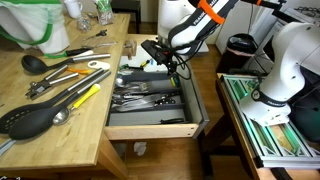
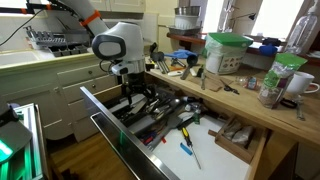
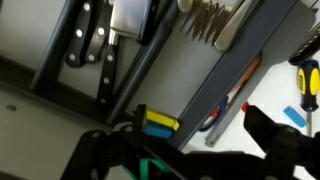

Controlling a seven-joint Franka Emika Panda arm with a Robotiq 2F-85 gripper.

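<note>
My gripper stands open in the wrist view, its dark fingers apart at lower left and right. Beyond the gap lie a yellow item point(image 3: 162, 118) and a blue item point(image 3: 157, 130), partly hidden by the gripper. Black-handled knives point(image 3: 107, 75) are at the upper left, and several forks point(image 3: 210, 22) lie at the top. In exterior view 1 the gripper point(image 1: 172, 66) is over the back right part of the open drawer point(image 1: 150, 131). Exterior view 2 shows metal utensils point(image 2: 165, 108) in the drawer, below and beside the gripper.
A yellow-and-black screwdriver point(image 3: 309, 82) lies at the right of the wrist view. The wooden counter point(image 1: 75, 140) beside the drawer bears a ladle, a black slotted spoon and a yellow-handled ice cream scoop point(image 1: 84, 97). A green-and-white container point(image 2: 223, 52) stands on the counter.
</note>
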